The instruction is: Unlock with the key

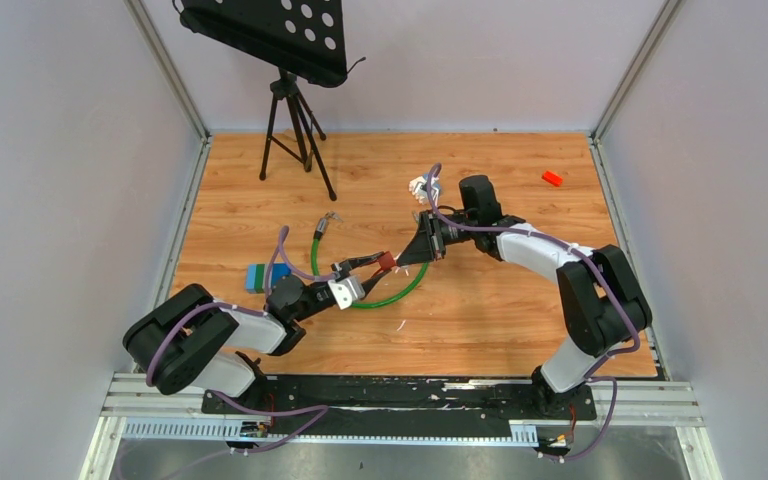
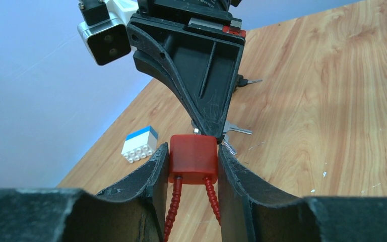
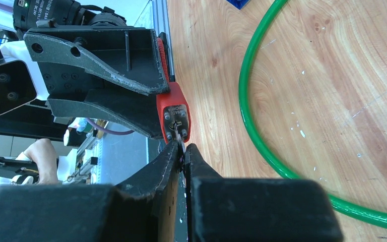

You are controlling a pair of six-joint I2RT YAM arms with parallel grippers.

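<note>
The red padlock (image 2: 193, 157) is pinched between the fingers of my left gripper (image 1: 376, 272), its two red-sheathed shackle legs (image 2: 175, 199) running back between them. In the right wrist view the padlock's keyhole face (image 3: 176, 117) is turned to my right gripper. That gripper is shut on a thin silver key (image 3: 179, 136), whose blade meets the keyhole; how deep it sits cannot be told. Other keys (image 2: 238, 129) hang behind the right fingertips in the left wrist view.
A green hose (image 1: 400, 294) curves across the wooden table beneath the grippers. Blue, white and green blocks (image 1: 260, 278) lie at left, white blocks (image 1: 422, 188) behind the right gripper, and a red block (image 1: 552, 178) at far right. A black music stand (image 1: 300, 120) stands at back left.
</note>
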